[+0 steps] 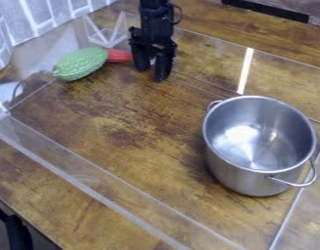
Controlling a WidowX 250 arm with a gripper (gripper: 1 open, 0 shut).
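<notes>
The black robot gripper [152, 61] hangs low over the wooden table at the top centre, its fingers near the right end of a red object [118, 57]. It is open and holds nothing. A green bumpy vegetable toy [81, 63], like a bitter melon or corn, lies just left of the red object.
A large steel pot [258, 149] with two handles stands at the right. The middle and lower left of the wooden table [110, 127] are clear, bordered by clear plastic edges.
</notes>
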